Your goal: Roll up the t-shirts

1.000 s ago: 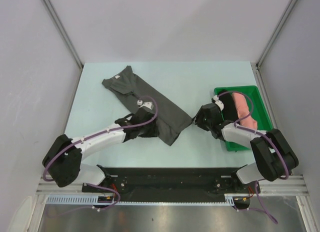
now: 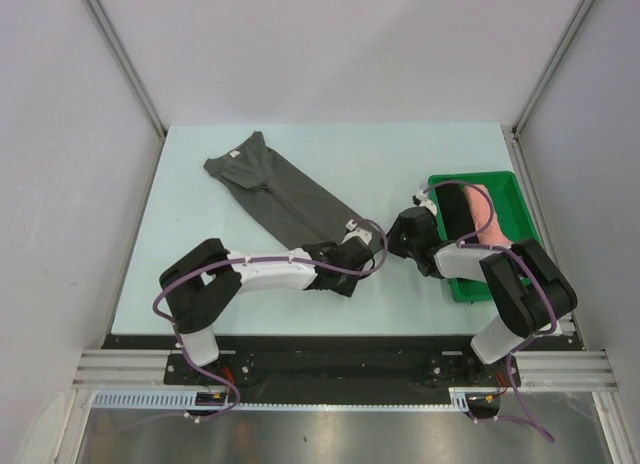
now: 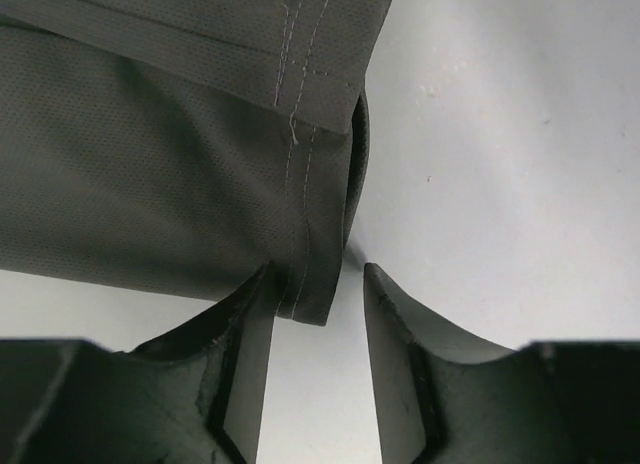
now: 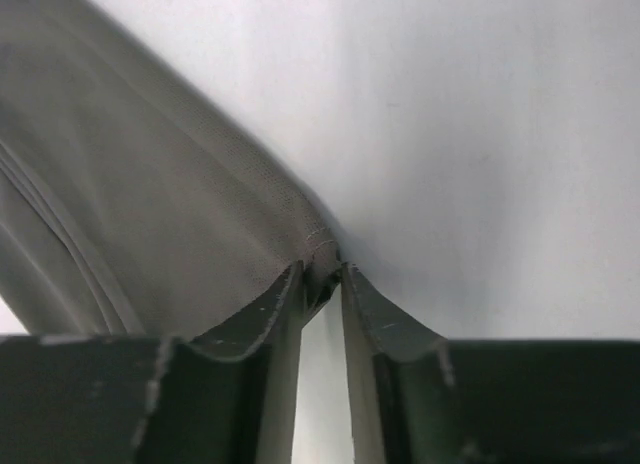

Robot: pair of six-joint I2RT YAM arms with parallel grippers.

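A dark grey t-shirt (image 2: 300,194) lies in a long folded strip, running diagonally from the upper left to the middle of the white table. My left gripper is at its lower end, fingers part open astride the folded hem (image 3: 300,214). My right gripper sits at the corner (image 4: 260,214) on the strip's right end, fingers part open either side of the fabric tip. In the top view both grippers are close together over that end.
A green basket (image 2: 515,194) on the right holds a black and a pink folded item. The table's front-left and back-right areas are bare.
My left gripper has moved right and down from the middle of the strip to its lower end. The right arm has shifted slightly, staying at the right corner.
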